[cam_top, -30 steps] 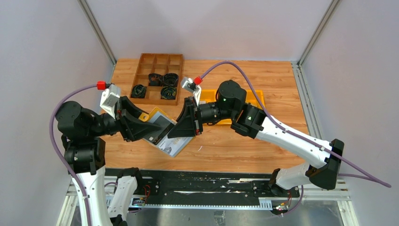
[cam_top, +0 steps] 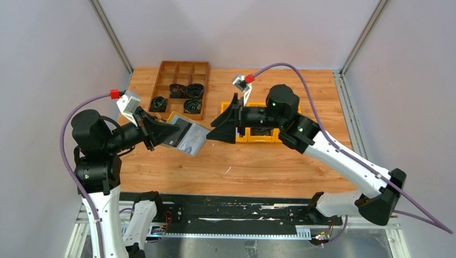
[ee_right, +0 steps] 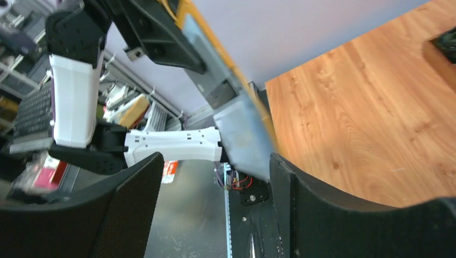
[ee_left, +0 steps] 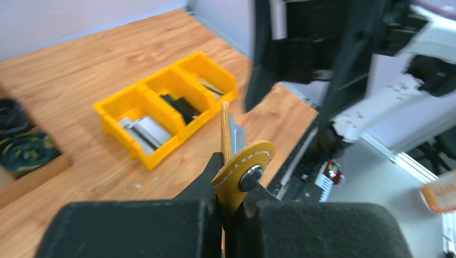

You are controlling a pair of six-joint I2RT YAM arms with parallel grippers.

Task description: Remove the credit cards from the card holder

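Note:
Held above the table, the card holder (cam_top: 188, 135) has a yellow leather cover with a snap tab (ee_left: 245, 173) and clear pockets. My left gripper (cam_top: 173, 129) is shut on its left edge; in the left wrist view the holder's tab pokes up between the fingers. Cards show through the pockets, a dark one and a pale one (ee_right: 246, 134) in the right wrist view. My right gripper (cam_top: 211, 130) stands open just right of the holder's free end, apart from it, with nothing visible between its fingers.
A yellow three-part bin (ee_left: 166, 105) holding several flat items stands behind the right gripper. At the back left, a wooden compartment tray (cam_top: 180, 88) holds coiled dark cables. The table's front half (cam_top: 258, 172) is mostly clear.
My right gripper has let go of the holder's right end and drawn back to the right. The left gripper has closed more tightly on the holder, which has shifted slightly up and left.

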